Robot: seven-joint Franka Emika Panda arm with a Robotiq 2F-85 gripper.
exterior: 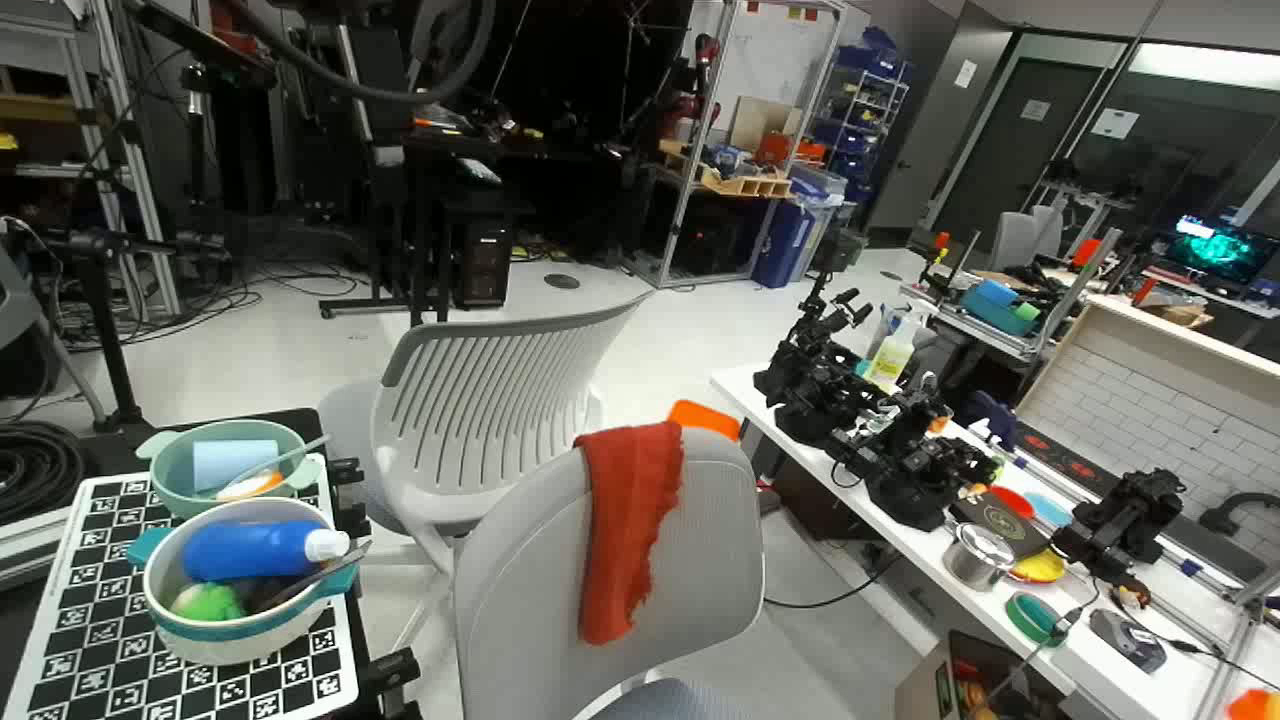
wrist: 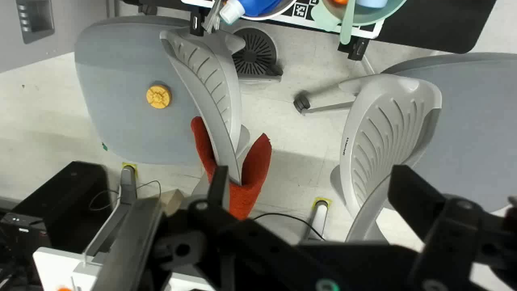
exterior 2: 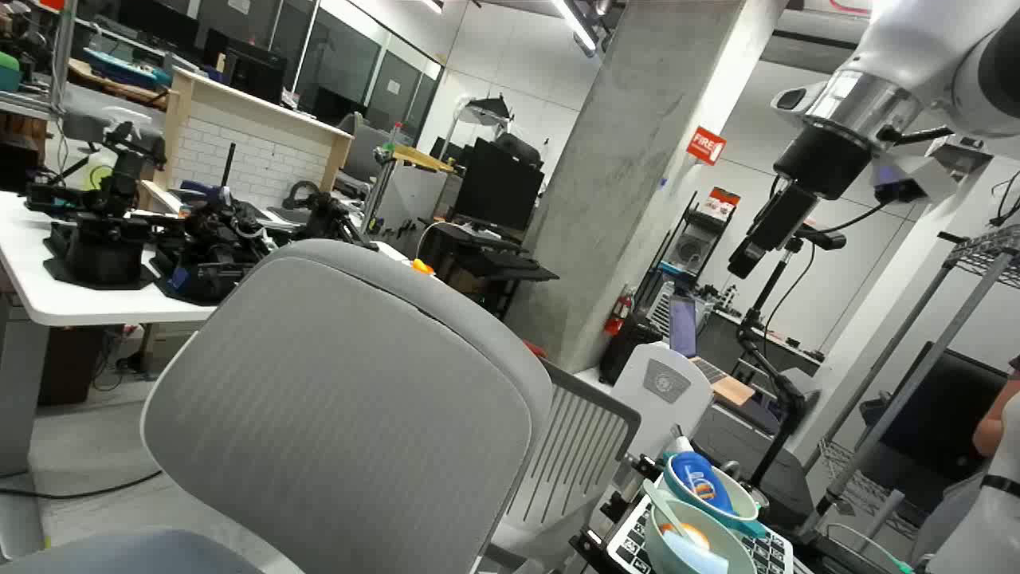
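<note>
A red cloth (exterior: pixel 626 528) hangs over the backrest of the nearer grey chair (exterior: pixel 516 576). From above in the wrist view, the cloth (wrist: pixel 252 177) drapes down both sides of that backrest. My gripper stands open with empty space between its fingers, high above the chairs. Its left finger (wrist: pixel 220 186) overlaps the image close to the cloth without visible contact. In exterior view 2 the black gripper (exterior 2: pixel 748 257) is in the air at upper right, well apart from the bowls. A round yellow piece (wrist: pixel 158 96) lies on a chair seat.
A white bowl (exterior: pixel 216 648) holds a blue bottle (exterior: pixel 246 550); a green bowl (exterior: pixel 172 464) stands beside it on a checkered board (exterior: pixel 72 648). A second chair (wrist: pixel 383 140) stands nearby. A white table (exterior: pixel 924 540) carries black robot arms and a pot (exterior: pixel 978 558).
</note>
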